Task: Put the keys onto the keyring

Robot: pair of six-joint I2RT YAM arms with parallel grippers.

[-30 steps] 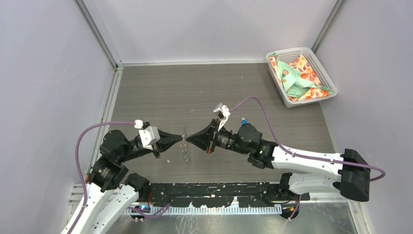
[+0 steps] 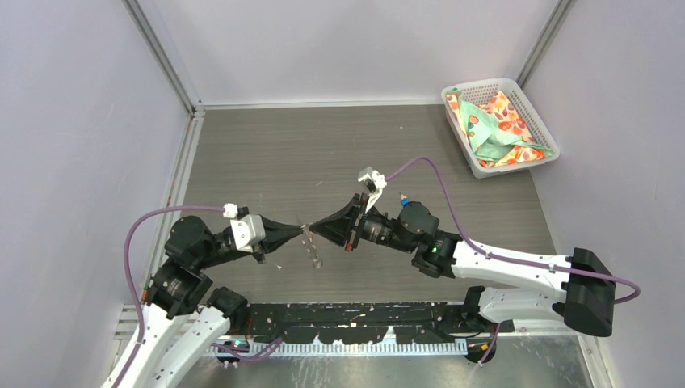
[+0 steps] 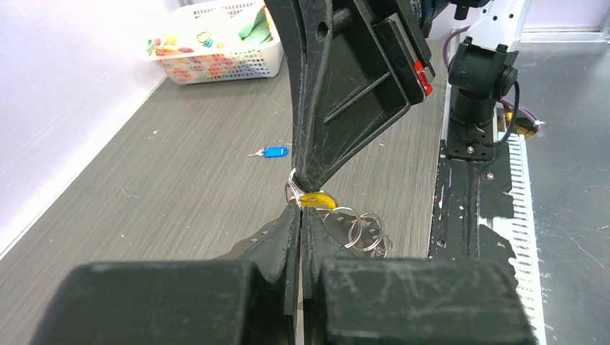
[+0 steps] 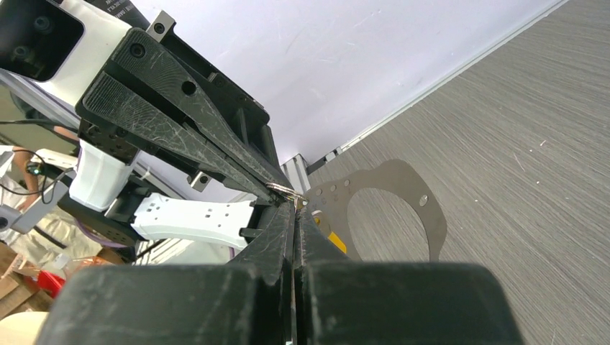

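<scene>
In the top view my left gripper (image 2: 303,229) and right gripper (image 2: 312,228) meet tip to tip above the table. Thin silvery keyring wire (image 3: 290,188) spans their tips in the left wrist view. The left gripper is shut on that wire. In the right wrist view the right gripper is shut, its tip against the wire; its exact hold is hidden. A yellow piece (image 4: 336,241), linked rings (image 3: 368,233) and a flat grey-brown piece with an arched cut-out (image 4: 397,171) hang there. A key with a blue tag (image 3: 275,152) lies on the table.
At the back right stands a white basket (image 2: 548,121) with patterned cloth. The table (image 2: 266,153) is largely bare at the back and left. A black, chipped strip with a white toothed rail (image 2: 355,349) runs along the front edge.
Both grippers stay nearly where they were. The hanging rings have swung slightly to the right at their lower end, while the thin upper edge of the flat piece has tipped left.
</scene>
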